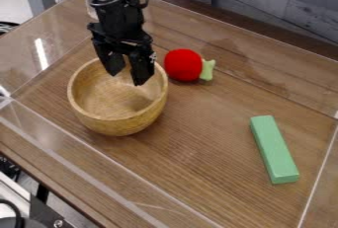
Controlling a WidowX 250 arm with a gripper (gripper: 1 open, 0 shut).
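Note:
My black gripper [126,66] hangs open over the back part of a wooden bowl [117,114], with nothing seen held in it. A red round object [184,64] with a light green piece at its right lies just right of the bowl's back rim. A long green bar [274,149] lies at the right of the wooden table.
The middle and lower middle of the table [185,173] are bare. A raised wooden edge runs along the back right. Cables and a dark object lie off the table's left edge.

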